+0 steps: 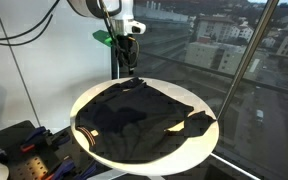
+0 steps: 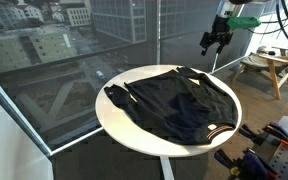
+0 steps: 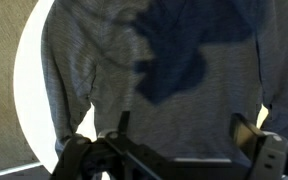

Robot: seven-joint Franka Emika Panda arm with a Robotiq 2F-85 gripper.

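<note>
A dark grey long-sleeved garment (image 1: 144, 112) lies spread over the white round table (image 1: 196, 150), with a few folds. One sleeve reaches toward the right edge in the first exterior view. From the other side, the same dark cloth (image 2: 174, 100) covers most of the tabletop. High above the garment's far part hangs my gripper (image 1: 130, 68), clear of the cloth. Below its parted fingers in the wrist view, the garment (image 3: 174, 90) shows its body and both sleeves, with the arm's shadow across it. The gripper is open and empty.
Bare white tabletop (image 2: 134, 75) shows around the cloth. A wooden chair (image 2: 269, 68) stands behind the arm in the second exterior view. Large windows (image 1: 174, 50) border the table. Dark equipment (image 2: 254, 165) sits close to the table's near right side.
</note>
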